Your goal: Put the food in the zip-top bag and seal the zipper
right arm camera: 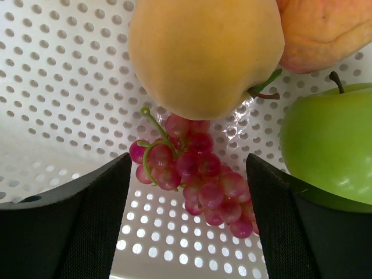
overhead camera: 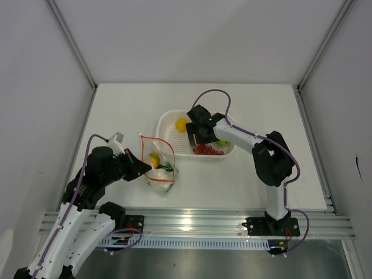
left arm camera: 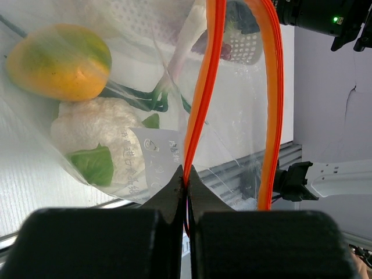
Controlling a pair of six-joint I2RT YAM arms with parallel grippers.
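Note:
My left gripper is shut on the red-edged rim of the clear zip bag, which holds a mango, a cauliflower and green stems. My right gripper is part open, low in the white basket, its fingers either side of a bunch of red grapes, nothing visibly gripped. A yellow fruit, an orange fruit and a green apple lie around the grapes.
Another yellow fruit sits at the basket's left. The table is clear at the back and right. Walls and metal rails border it.

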